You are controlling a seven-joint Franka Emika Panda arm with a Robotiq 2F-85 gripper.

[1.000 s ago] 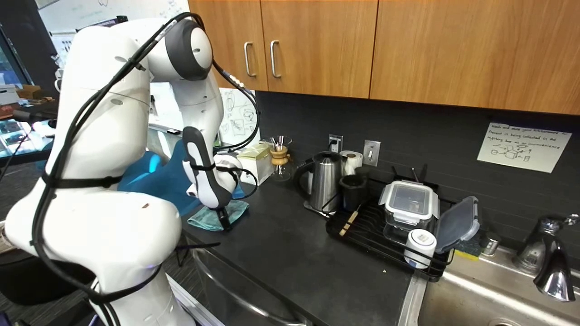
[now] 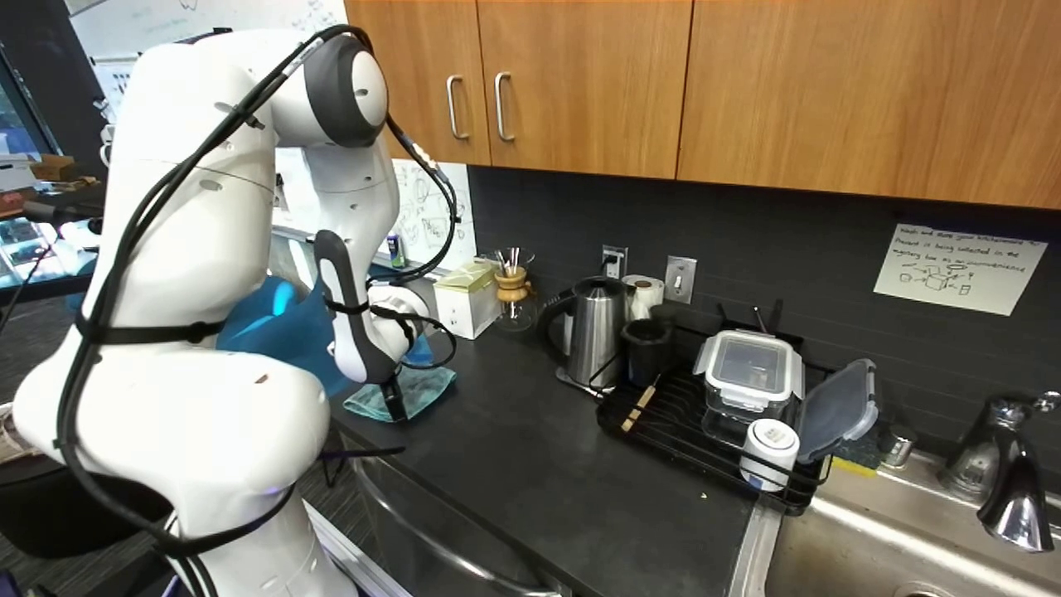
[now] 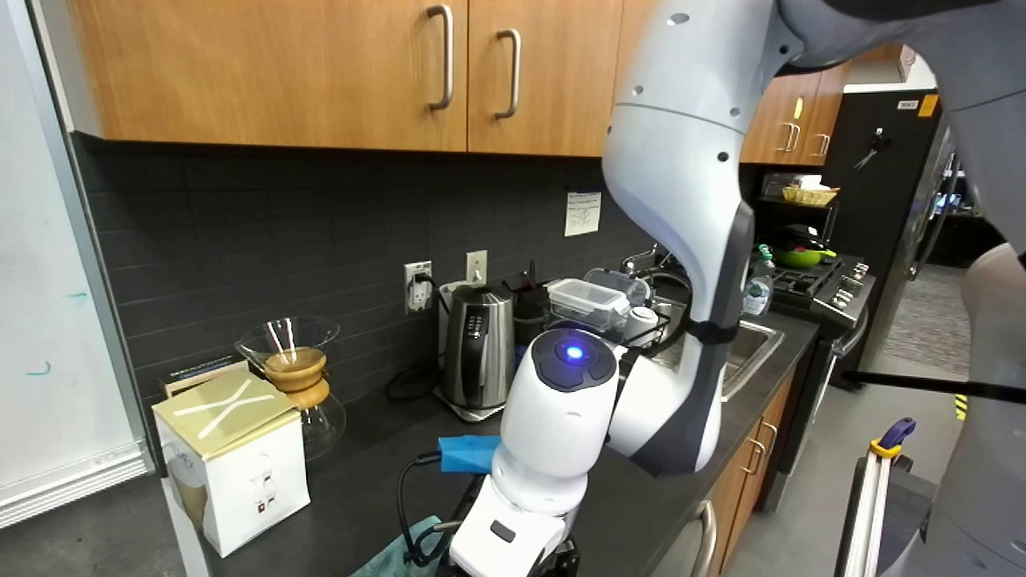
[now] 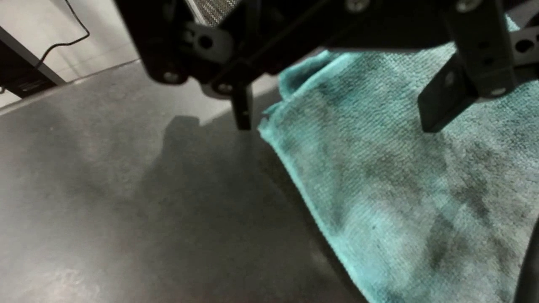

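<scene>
A teal cloth (image 4: 384, 166) lies on the dark counter, filling the right side of the wrist view. Above its edge my gripper stands open, its fingers wide apart and nothing held between them. One finger (image 4: 242, 112) is over bare counter just beside the cloth's corner, while the other finger (image 4: 444, 98) hangs over the cloth itself. In exterior view 1 the gripper (image 2: 394, 402) points down at the cloth (image 2: 429, 388), near the counter's left end. Whether the fingertips touch anything cannot be made out.
A white box (image 3: 240, 471) and a glass coffee maker (image 3: 305, 380) stand beyond the cloth. Farther along are a steel kettle (image 2: 594, 333), a black dish rack (image 2: 676, 438) with containers, and the sink (image 2: 845, 537). The counter's middle (image 2: 557, 478) is clear.
In exterior view 1 my forearm and gripper have shifted slightly to the left over the cloth. The cloth looks to be in the same place.
</scene>
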